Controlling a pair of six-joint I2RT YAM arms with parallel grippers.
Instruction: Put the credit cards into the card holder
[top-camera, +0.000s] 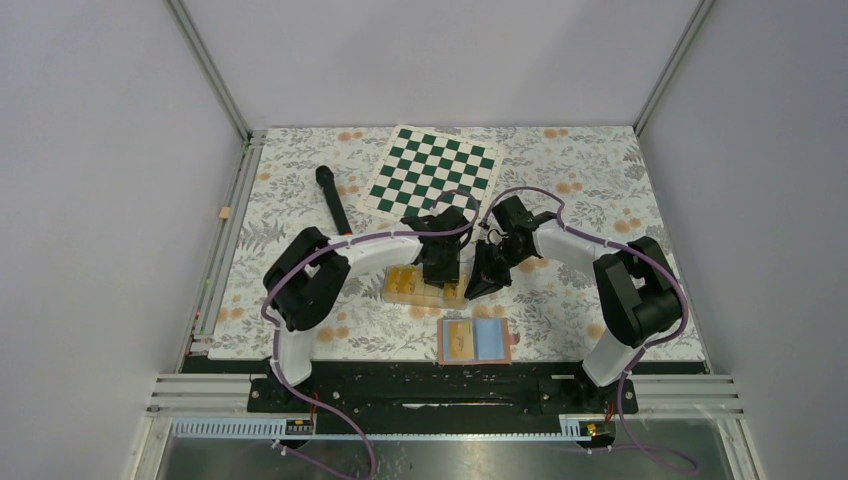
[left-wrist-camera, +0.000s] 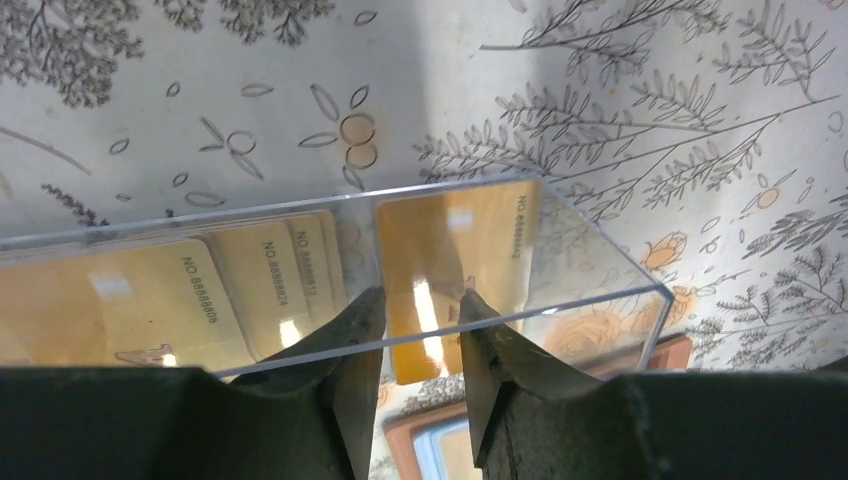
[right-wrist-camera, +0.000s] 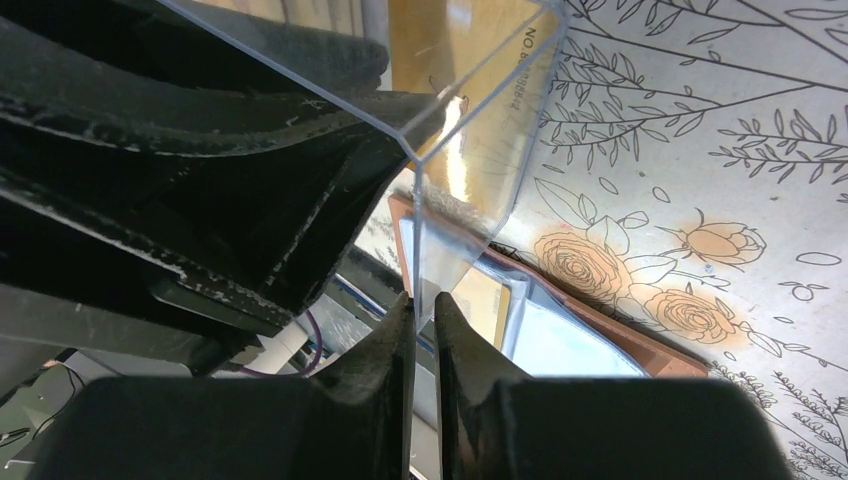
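Several gold cards lie in a clear box at mid-table. In the left wrist view, a single gold card sits apart at the box's right end, beside an overlapping row of cards. My left gripper is open over the box, its fingertips apart with the single card showing between them; nothing is held. At the box's near right corner, my right gripper has its fingers close together on the clear wall. The open card holder, brown with blue pockets, has one gold card in its left side.
Behind the box lies a green and white checkered board. A black microphone rests at the back left. Both grippers are close together over the box. Patterned cloth is clear to the right.
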